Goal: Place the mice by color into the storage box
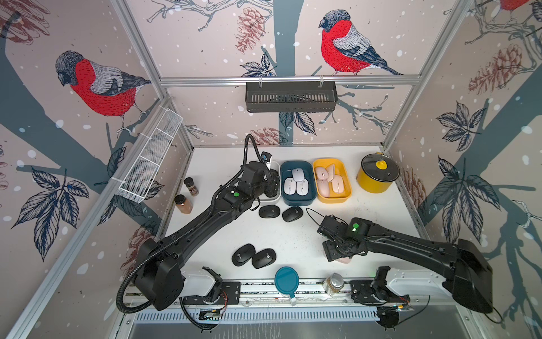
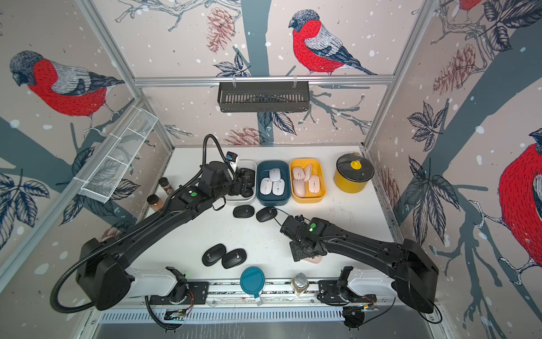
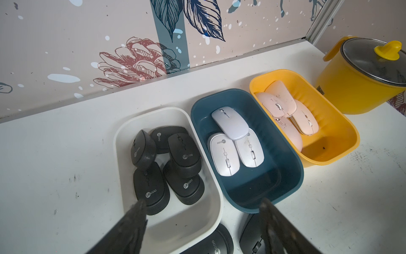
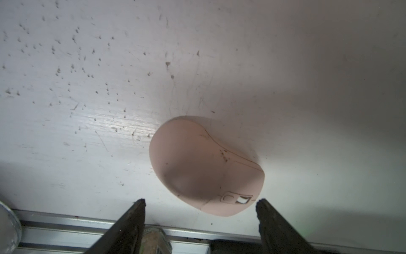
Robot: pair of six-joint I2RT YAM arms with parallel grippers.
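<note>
Over the white box (image 3: 131, 177) with several black mice (image 3: 150, 186) in it, my left gripper hangs open and empty. White mice (image 3: 224, 154) lie in the blue box (image 3: 270, 186), and several pink mice (image 3: 305, 118) in the yellow box (image 3: 338, 148). My right gripper is above a lone pink mouse (image 4: 190, 165) near the table's front; its fingers stand apart and do not hold it. Two black mice (image 1: 269, 211) rest just in front of the boxes, and two more (image 1: 263, 258) lie at the front left.
A yellow pot (image 1: 379, 172) stands at the back right, beside the yellow box. Two spice jars (image 1: 183, 204) are at the left edge. Along the front edge are a blue round lid (image 1: 286, 280) and a glass jar (image 1: 333, 283).
</note>
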